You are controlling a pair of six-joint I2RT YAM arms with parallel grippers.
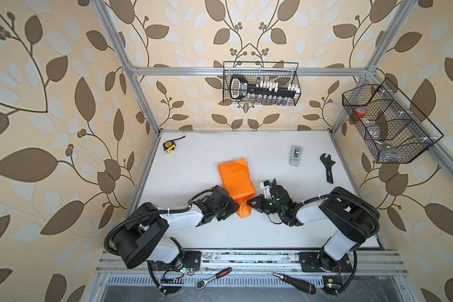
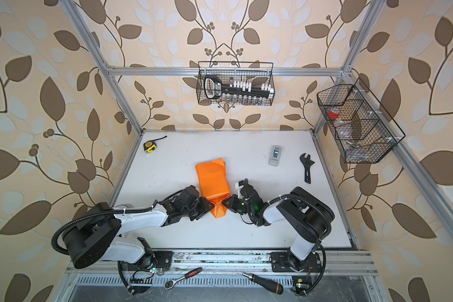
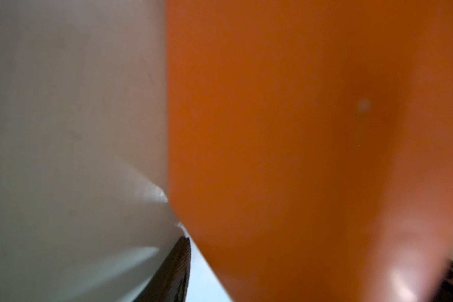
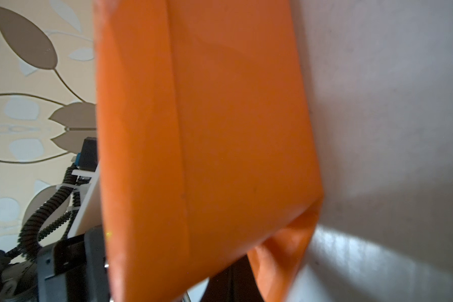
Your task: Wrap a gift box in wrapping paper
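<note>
The orange wrapped package (image 1: 237, 178) lies near the middle of the white table. At its near end the paper narrows into a pinched waist and then flares into a loose flap (image 1: 243, 211). My left gripper (image 1: 237, 202) is at the left side of that waist. One dark finger (image 3: 173, 274) shows in the left wrist view beside the paper; the paper hides the rest, so its opening is unclear. My right gripper (image 1: 251, 201) presses its tip on the waist from the right. Its dark fingers (image 4: 221, 287) are together, against the creased end fold (image 4: 284, 251).
A tape measure (image 1: 169, 146) lies at the back left. At the right are a grey device (image 1: 295, 155) and an adjustable wrench (image 1: 328, 167). Wire baskets (image 1: 261, 85) hang on the back and right walls. The table's left and back stay clear except for the tape measure and the grey device.
</note>
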